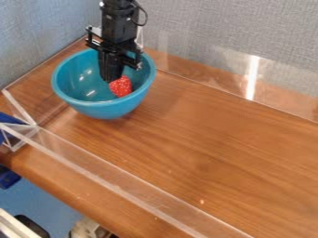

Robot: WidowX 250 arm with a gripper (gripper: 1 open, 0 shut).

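A blue bowl [87,98] sits at the upper left of the wooden table, with a red, bumpy strawberry-like object [119,87] inside it. My black gripper [112,74] reaches down into the bowl from above, its fingertips low beside the red object, on its left. The fingers look shut; I see nothing held between them, though their tips are small and dark.
The wooden table [218,158] is clear to the right and front. Clear walls run along its left and back edges, with white tape and a blue item [6,124] at the left edge. Grey padded walls stand behind.
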